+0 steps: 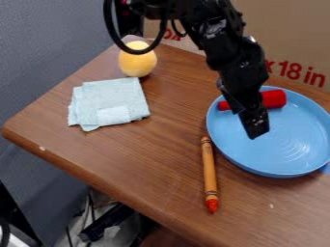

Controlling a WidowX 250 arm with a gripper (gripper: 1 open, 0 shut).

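The black robot gripper [253,118] hangs over the left upper part of a blue plate [277,150], in front of a red cylindrical object [273,97] lying there. The arm hides part of that object; whether the fingers are open or shut is unclear. An orange crayon-like stick [209,177] with a red tip lies on the table just left of the plate. A folded pale blue cloth [110,102] lies at the left, with a yellow ball-like object [138,61] behind it.
The wooden table [129,164] has bare room at its centre and near left. A cardboard box [296,39] stands behind the plate. Cables and other gear are below the table's left edge.
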